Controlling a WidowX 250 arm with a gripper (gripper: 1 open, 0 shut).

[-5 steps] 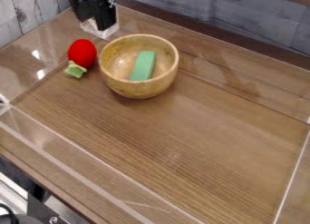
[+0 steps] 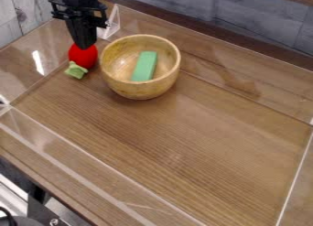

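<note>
My black gripper (image 2: 84, 37) hangs at the upper left of the camera view, just over a red round object (image 2: 83, 57); its tips are shut. A small green piece (image 2: 77, 71) lies just in front of the red object. A wooden bowl (image 2: 167, 56) stands to the right, holding a green block (image 2: 145, 67).
The wooden table (image 2: 184, 156) is otherwise clear across the front and right. A white object (image 2: 112, 21) is partly visible behind the gripper at the back left, near the table's far edge.
My gripper has moved left and down, from above the back of the table to just over the red object. The objects on the table appear unmoved.
</note>
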